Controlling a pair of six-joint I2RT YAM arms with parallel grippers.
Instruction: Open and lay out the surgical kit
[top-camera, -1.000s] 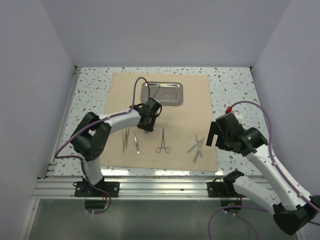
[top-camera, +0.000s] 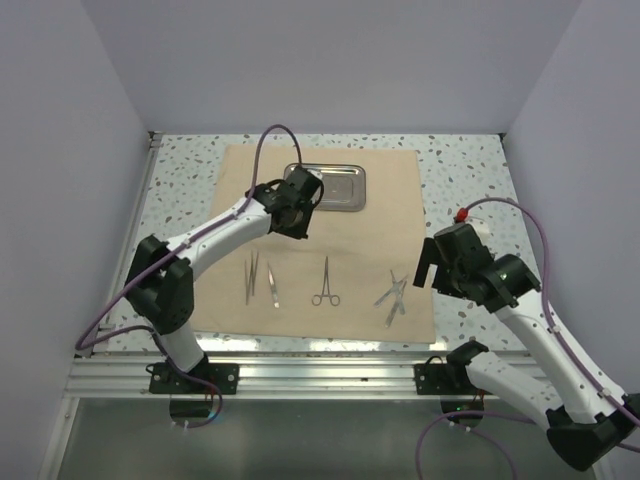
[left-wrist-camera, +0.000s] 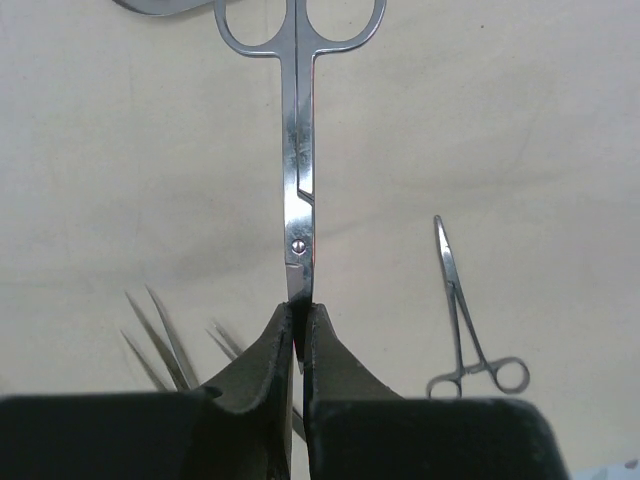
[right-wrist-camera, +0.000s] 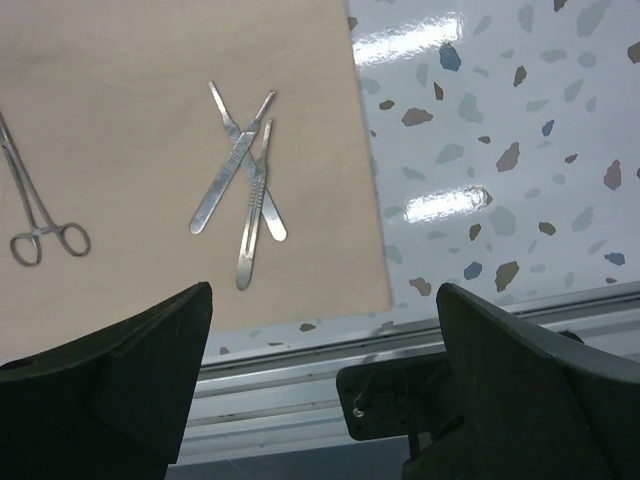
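In the left wrist view, scissors (left-wrist-camera: 298, 160) point away from the camera with ring handles at the top. Their tip sits between the fingertips of my left gripper, which is shut on them. The top view has this gripper (top-camera: 300, 236) above the cloth, just in front of a metal tray (top-camera: 345, 187). On the cloth lie two tweezers-like tools (top-camera: 251, 278), a slim tool (top-camera: 272, 287), and a ringed clamp (top-camera: 326, 285). Several scalpel handles (right-wrist-camera: 247, 180) cross one another at right. My right gripper is open and empty.
The beige cloth (top-camera: 370, 240) is bare between the clamp and the tray. Speckled tabletop (top-camera: 460, 165) surrounds it, with a metal rail (top-camera: 320, 370) along the front edge. Purple cables (top-camera: 262, 150) loop over both arms.
The left arm has risen, its gripper looking larger from above, while the thin line seen across the tray is gone from the top view. The right arm has shifted slightly. Tools on the cloth stay put.
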